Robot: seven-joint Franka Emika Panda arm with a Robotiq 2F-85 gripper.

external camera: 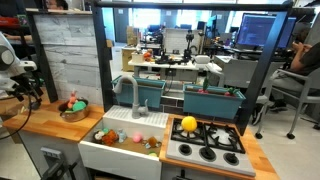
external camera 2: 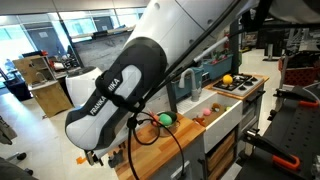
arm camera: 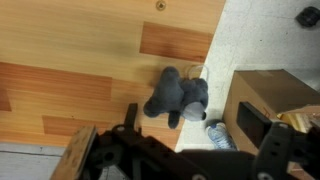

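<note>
A dark grey plush toy [arm camera: 168, 92] with a lighter grey part and a thin loop lies at the edge of the wooden counter [arm camera: 70, 60] in the wrist view. My gripper is open above it, its dark fingers apart on either side of the toy's lower part. Nothing is held between them. In exterior view 1 the gripper [external camera: 30, 98] is at the counter's far left end. The arm's white body covers much of exterior view 2, where the gripper [external camera 2: 97, 157] hangs low over the counter.
A metal bowl of colourful items [external camera: 73, 110] stands right of the arm, then a sink [external camera: 122, 155] holding several toys. Farther right is a stove [external camera: 208, 146] with a yellow ball [external camera: 189, 124]. A cardboard box [arm camera: 265, 95] sits on the floor beyond the counter edge.
</note>
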